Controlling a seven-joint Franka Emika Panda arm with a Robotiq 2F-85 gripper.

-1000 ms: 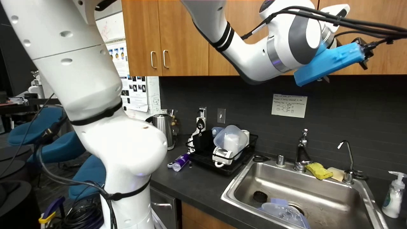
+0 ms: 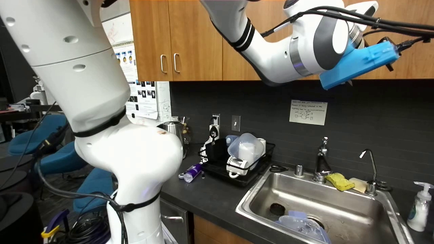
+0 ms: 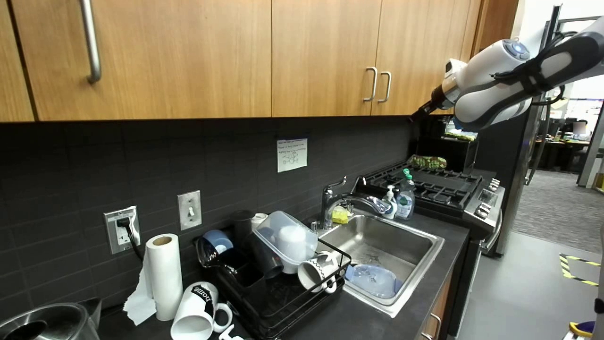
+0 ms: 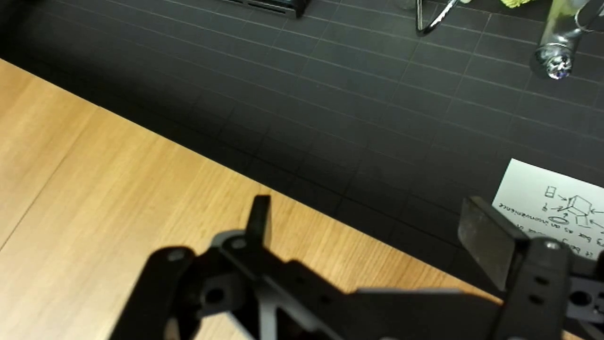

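Observation:
Wide apart stand the two fingers of my gripper in the wrist view, open with nothing between them. Behind them lie the wooden cabinet point(image 4: 141, 187) and the dark backsplash point(image 4: 351, 96). Exterior view 2 has the gripper point(image 3: 420, 113) high at the right, near the lower edge of the upper cabinets point(image 3: 328, 56). From exterior view 1 its fingers are mostly hidden by the blue wrist housing point(image 2: 360, 65). A paper note point(image 4: 555, 207) on the backsplash shows beyond the right finger.
Below are a steel sink point(image 2: 325, 195) holding a clear plastic container point(image 2: 303, 227), a faucet point(image 2: 321, 162) and a soap bottle point(image 2: 420, 207). A dish rack point(image 3: 277, 317) with mugs and tubs stands left of the sink. The stove point(image 3: 441, 187) lies beyond it.
In exterior view 1 the upper arm and blue wrist housing have shifted a little right and slightly up. The counter objects have stayed where they were.

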